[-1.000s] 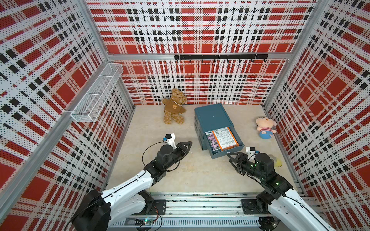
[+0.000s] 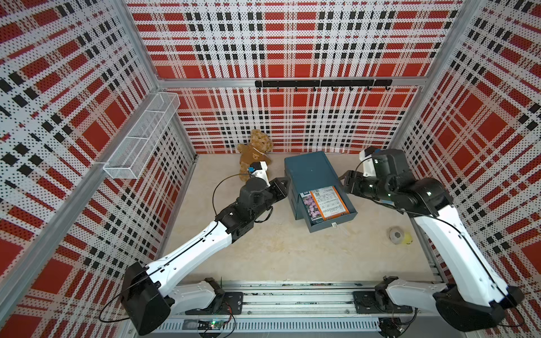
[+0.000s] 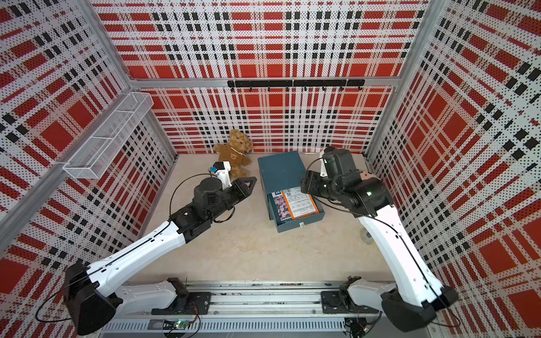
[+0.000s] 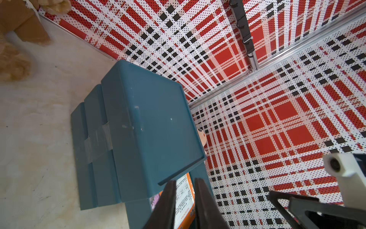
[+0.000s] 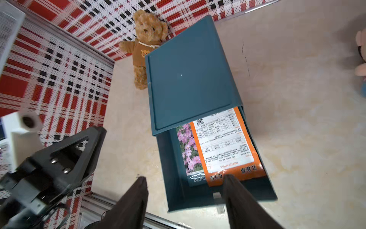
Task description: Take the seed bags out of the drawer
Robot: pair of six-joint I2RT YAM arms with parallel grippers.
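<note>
A teal drawer cabinet (image 2: 311,169) stands on the table with its top drawer (image 5: 173,192) pulled out. Inside the drawer lie an orange-and-white seed bag (image 5: 226,147) and, partly under it, a bag with pink flowers (image 5: 188,148). Their far ends go under the cabinet's top. My left gripper is at the cabinet's left side, its fingers a little apart, with no object visible held between them. High over the drawer's right side is my right gripper, wide open and empty; the drawer shows below its fingertips.
A brown teddy bear (image 5: 148,38) sits behind left of the cabinet. On the right are a plush toy (image 5: 360,68), mostly cut off, and a grey roll (image 2: 396,235). A white wire basket (image 2: 141,135) hangs on the left wall. The front table is bare.
My right arm has risen and swung from the front right to above the drawer's right side. The left arm has moved forward and slightly right. Cabinet and bags have stayed put.
</note>
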